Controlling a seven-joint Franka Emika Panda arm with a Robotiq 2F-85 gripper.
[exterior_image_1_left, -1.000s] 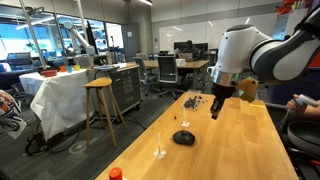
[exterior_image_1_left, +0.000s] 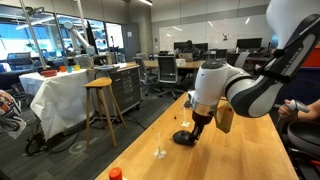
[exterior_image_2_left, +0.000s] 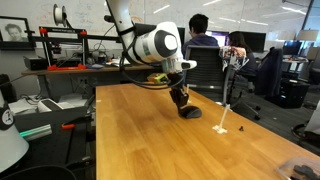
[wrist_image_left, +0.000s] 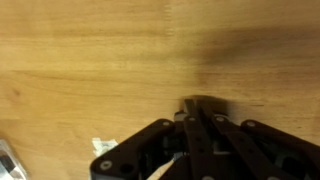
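Observation:
On the wooden table lies a low, rounded black object (exterior_image_1_left: 182, 137), also visible as a dark lump (exterior_image_2_left: 191, 112) in exterior view 2. My gripper (exterior_image_1_left: 197, 133) is lowered to it, pointing down, its dark fingertips meeting the object's near side. In exterior view 2 the gripper (exterior_image_2_left: 182, 103) reaches the object from above and from the left. Seen from the wrist, the gripper is at the lower edge, shut on the dark object; their edges merge there, so the exact hold is hard to make out.
A thin white stand (exterior_image_1_left: 160, 150) is on the table to the left, with another white upright (exterior_image_1_left: 185, 118) behind the black object. A red-topped item (exterior_image_1_left: 115, 174) stands at the near edge. Much of the tabletop (exterior_image_2_left: 150, 145) is bare.
Over the last second the arm has come down and leftward in exterior view 1, bringing the gripper to the black object. The object itself shows no clear shift.

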